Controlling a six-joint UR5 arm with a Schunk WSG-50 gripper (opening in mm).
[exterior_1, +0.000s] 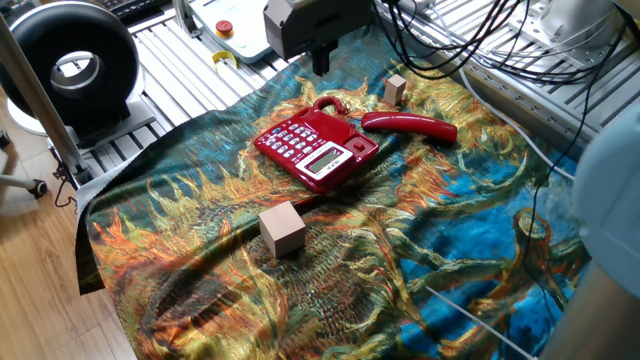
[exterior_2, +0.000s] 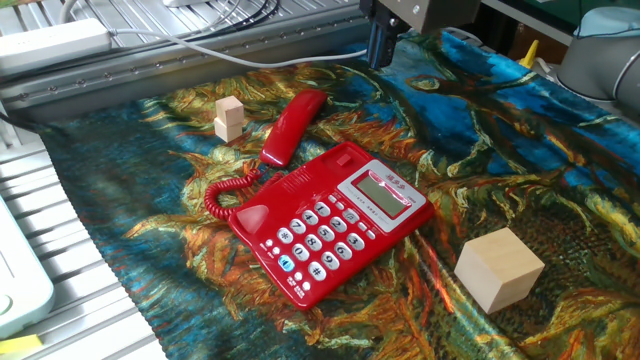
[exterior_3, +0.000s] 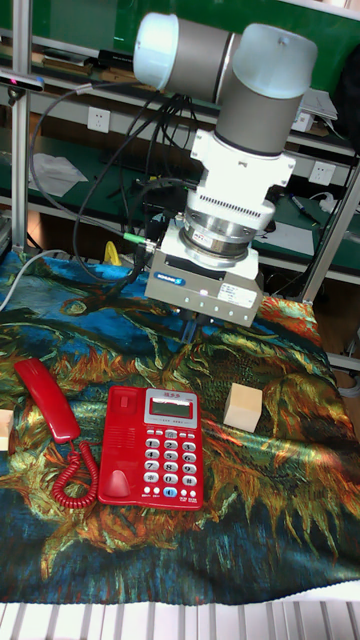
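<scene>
A red desk phone base (exterior_2: 320, 225) with white keys and a small display lies on the patterned cloth. Its red handset (exterior_2: 294, 127) rests off the cradle, on the cloth beside the base, joined by a coiled red cord (exterior_2: 226, 190). My gripper (exterior_3: 190, 331) hangs above the cloth, pointing down and clear of the phone and handset. Its dark fingers look close together in all three views, and nothing shows between them. The cradle on the base is empty.
A larger wooden block (exterior_2: 498, 270) sits near the display end of the phone. Two small stacked blocks (exterior_2: 229, 118) stand beyond the handset. Loose black cables (exterior_1: 440, 45) hang near the table's back edge. Much of the cloth (exterior_1: 180, 290) is bare.
</scene>
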